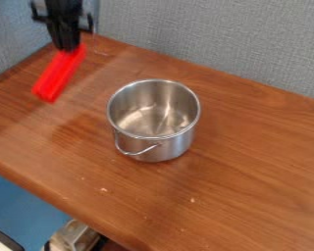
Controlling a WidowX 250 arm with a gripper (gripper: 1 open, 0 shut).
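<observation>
A long red bar [58,75] is at the upper left, raised and slanting downward to the front left. My black gripper [64,43] is at its upper end, at the top left of the view and blurred; it appears to be shut on the bar, though the fingertips are indistinct. A steel pot [153,121] with a wire handle stands on the wooden table [238,186] near the middle, to the right of the bar, and looks empty.
Grey padded walls [219,34] border the table at the back and left. The right and front of the table are clear. A blue surface and some metal hardware show beyond the front-left edge.
</observation>
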